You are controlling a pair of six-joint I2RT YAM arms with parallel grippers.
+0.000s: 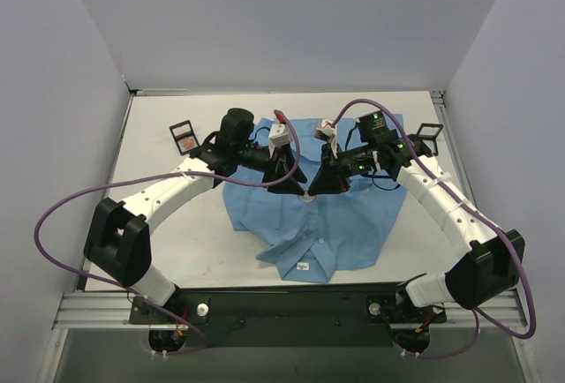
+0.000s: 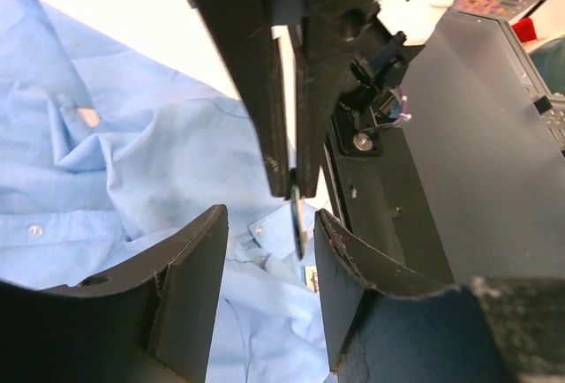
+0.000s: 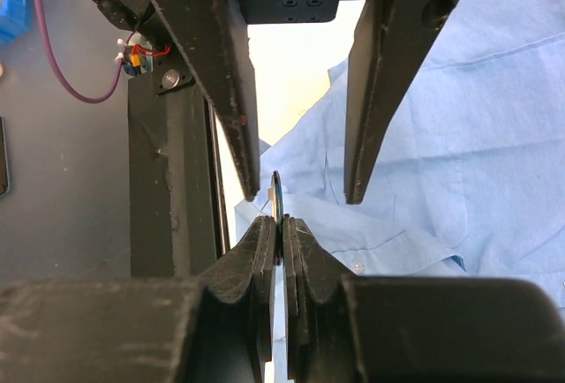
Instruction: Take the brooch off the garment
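Observation:
A light blue garment [image 1: 300,233] lies spread in the middle of the table beneath both grippers. My right gripper is shut on a thin upright piece, apparently the brooch [image 3: 275,191], held above the cloth. In the left wrist view the same narrow piece hangs from the right gripper's tips. My left gripper faces it with its fingers parted and nothing held between them, the piece just beyond the gap. Whether the brooch is still attached to the cloth I cannot tell.
The white table [image 1: 159,145] is bare at the sides of the garment, apart from small dark frames [image 1: 184,138] at the back left and back right. The dark front rail of the table runs close below the garment.

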